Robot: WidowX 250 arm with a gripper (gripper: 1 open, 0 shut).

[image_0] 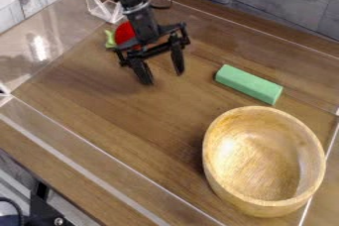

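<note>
My black gripper [159,61] hangs over the upper middle of the wooden table [119,121], its fingers spread apart and pointing down, with nothing seen between them. Behind it, to the left, a red object [123,34] with a small green part is partly hidden by the gripper.
A green block [249,85] lies on the right. A large pale wooden bowl [263,193] fills the lower right. A clear or white item stands at the back left, near the table's edge. The middle and lower left of the table are clear.
</note>
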